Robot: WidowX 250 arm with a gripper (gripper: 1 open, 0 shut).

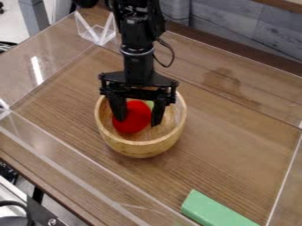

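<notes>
My black gripper [138, 99] is over the wooden bowl [140, 146], its two fingers reaching down at the bowl's left and right sides, spread apart. Inside the bowl lies a red round object [131, 121] between the fingers, partly hidden by the gripper. A small light green item behind it is mostly covered. Whether the fingers touch the red object I cannot tell.
A green rectangular block [216, 210] lies at the front right of the wooden table [230, 132]. A clear plastic item [94, 26] is at the back left. The table's right and left areas are largely clear.
</notes>
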